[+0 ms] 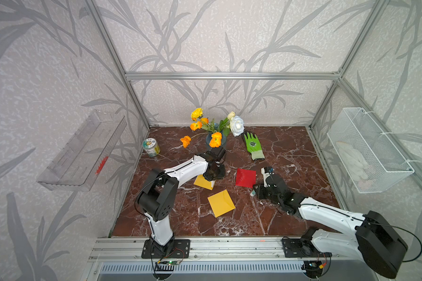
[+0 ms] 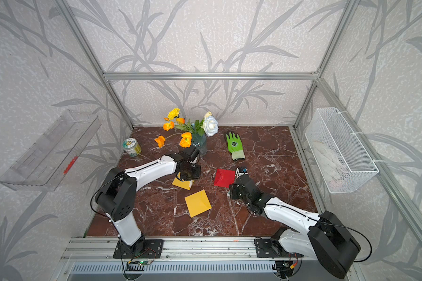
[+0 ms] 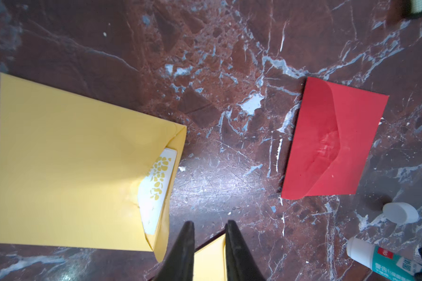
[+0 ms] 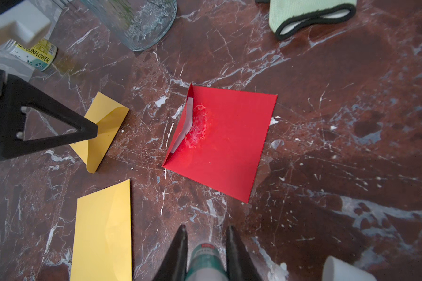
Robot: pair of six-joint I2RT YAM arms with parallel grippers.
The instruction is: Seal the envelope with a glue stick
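My left gripper hangs over a yellow envelope [image 3: 70, 164] with a white card showing at its flap; whether its fingers grip anything is unclear, and they look apart. A red envelope [image 4: 225, 135] lies right of it on the table. A second yellow envelope [image 1: 220, 202] lies nearer the front. My right gripper is shut on the glue stick [image 4: 205, 264], right of the red envelope. A white cap [image 4: 342, 272] shows beside it.
A glass vase with flowers [image 1: 215, 140] stands at the back, a green glove [image 1: 252, 146] to its right, a can [image 1: 151, 147] at back left. Baskets [image 1: 370, 154] hang on both side walls.
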